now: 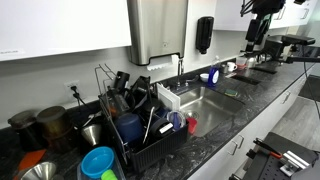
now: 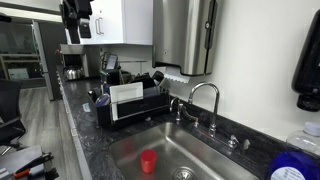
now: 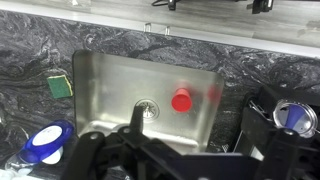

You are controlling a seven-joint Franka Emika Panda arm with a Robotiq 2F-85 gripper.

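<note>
A red cup (image 3: 181,100) stands in the steel sink (image 3: 100,75), right of the drain in the wrist view. From exterior view 2 the same cup (image 2: 148,160) shows left of the drain. My gripper hangs high above the sink, open, its dark fingers at the lower edge of the wrist view with nothing between them. Exterior view 1 has the gripper (image 1: 252,48) at the upper right, well clear of the counter.
A black dish rack (image 1: 160,145) crowded with dishes borders the sink. The faucet (image 2: 213,105) rises behind the basin. A green sponge (image 3: 59,87) and a blue-capped bottle (image 3: 48,140) lie beyond the sink's other end. Open air surrounds the gripper.
</note>
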